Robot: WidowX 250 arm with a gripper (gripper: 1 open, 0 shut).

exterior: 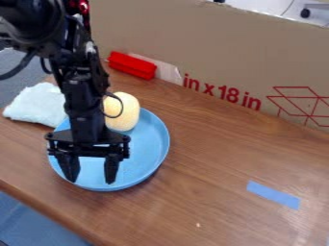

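The black gripper (90, 173) hangs low over a round blue plate (144, 159), its two fingers apart and pointing down, with only blue plate visible between them. A pale yellow rounded object (125, 112) rests at the back of the plate, behind the gripper and partly hidden by the arm. Whether the fingertips touch the plate is hard to tell.
A white cloth (35, 105) lies at the left, and a red object (133, 65) stands by the cardboard wall (232, 58) at the back. A blue tape strip (274, 195) marks the otherwise clear right side of the wooden table (238, 154).
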